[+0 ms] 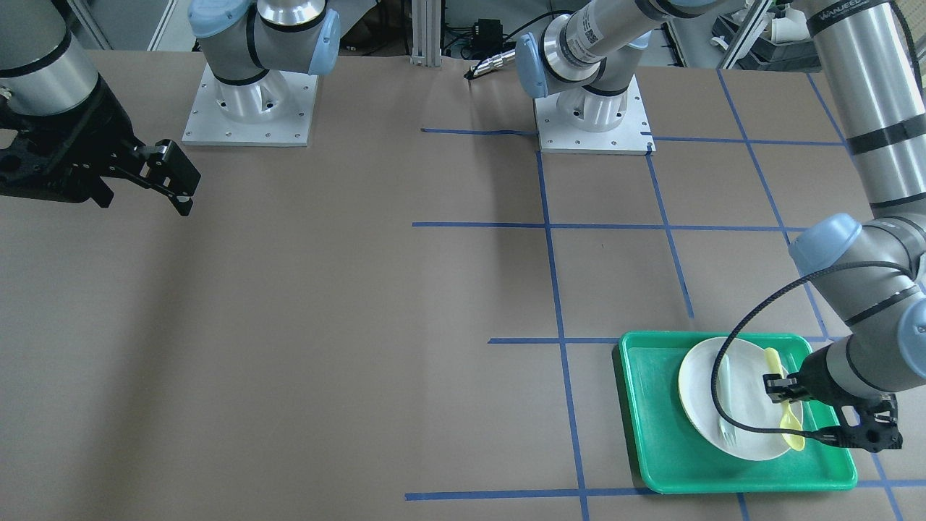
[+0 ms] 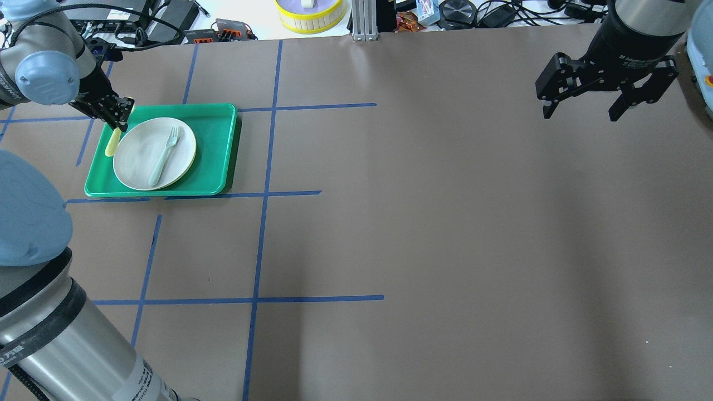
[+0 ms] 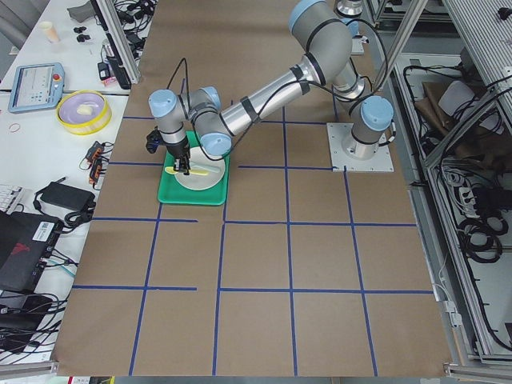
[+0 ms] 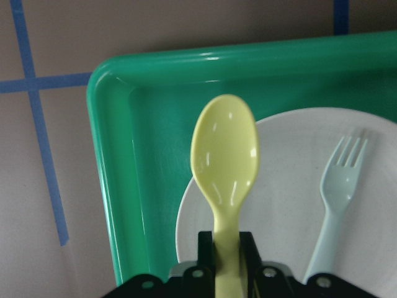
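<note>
A green tray (image 1: 651,417) holds a white plate (image 2: 137,157). A pale mint fork (image 4: 335,205) lies on the plate. My gripper is shut on the handle of a yellow spoon (image 4: 224,155), whose bowl points forward above the tray, over the plate's edge. In the top view the spoon (image 2: 113,141) shows at the plate's left side, partly hidden by the gripper.
Another arm with a black gripper (image 1: 147,174) hangs at the front view's left. Other arm bases (image 1: 247,130) stand at the back. The taped table (image 1: 347,304) is clear beside the tray. A side bench (image 3: 48,152) holds electronics and a yellow container.
</note>
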